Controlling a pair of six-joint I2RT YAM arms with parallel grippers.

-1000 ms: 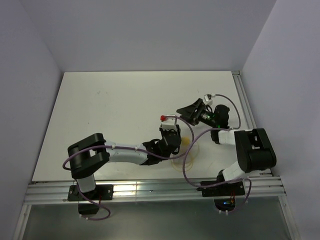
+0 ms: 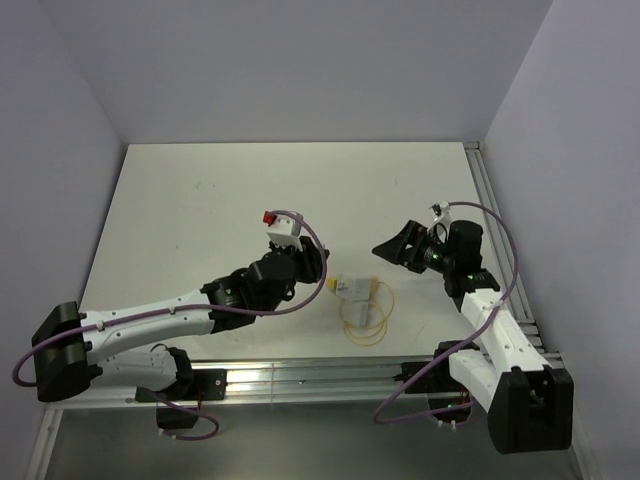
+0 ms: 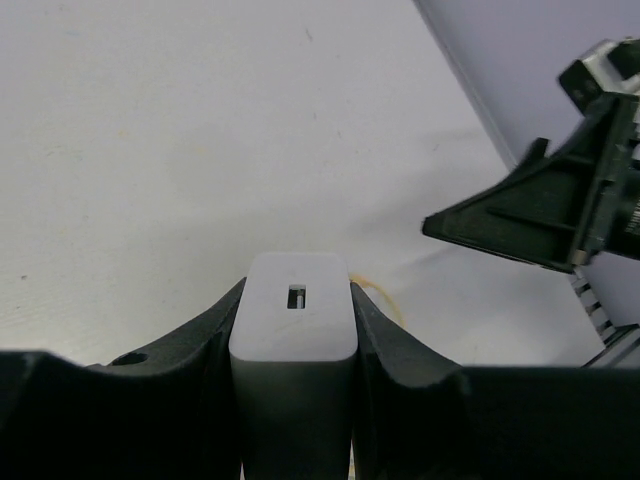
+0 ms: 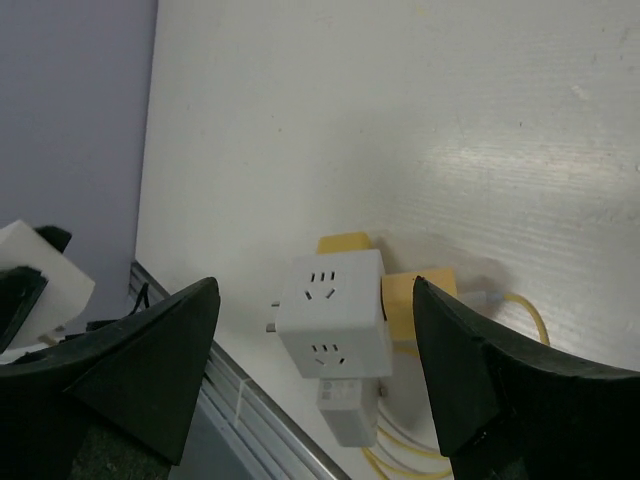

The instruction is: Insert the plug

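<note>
My left gripper is shut on a white block (image 3: 295,315) with a small dark slot in its end. In the right wrist view this block (image 4: 40,280) shows at the left edge. A white socket cube (image 4: 335,310) rests on the table with outlet slots on its faces and metal prongs sticking out on its left. A yellow plug (image 4: 420,292) with a cable sits against its right side, though the contact is partly hidden by a finger. My right gripper is open above the cube, its black fingers (image 4: 165,360) wide apart with nothing between them.
Beside the cube, a yellow piece (image 4: 343,242) shows behind and a smaller white block (image 4: 350,410) in front. The yellow cable (image 2: 390,300) loops on the table. A metal rail (image 2: 300,372) borders the front; the white table (image 2: 220,200) is clear at the back left.
The left arm has moved left and a little back, uncovering the socket cube in the top view. My right gripper has shifted right and slightly towards the front, widening the gap between the arms.
</note>
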